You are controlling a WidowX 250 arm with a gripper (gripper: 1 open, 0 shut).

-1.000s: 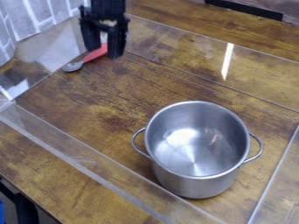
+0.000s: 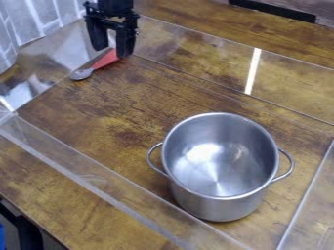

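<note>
My black gripper (image 2: pixel 112 39) is at the top left, over the far end of a spoon (image 2: pixel 104 61) with a red handle and a metal head, which lies on the wooden surface near the left clear wall. The gripper's fingers are open, with a clear gap between them. A large steel pot (image 2: pixel 220 164) with two side handles stands empty at the lower right.
Clear plastic walls (image 2: pixel 92 186) surround the wooden work surface (image 2: pixel 117 117). The middle of the surface between spoon and pot is free. A white surface with a grey brick pattern lies beyond the left side.
The gripper has moved from lower over the red handle a second ago to higher and further back. The spoon and pot look unmoved.
</note>
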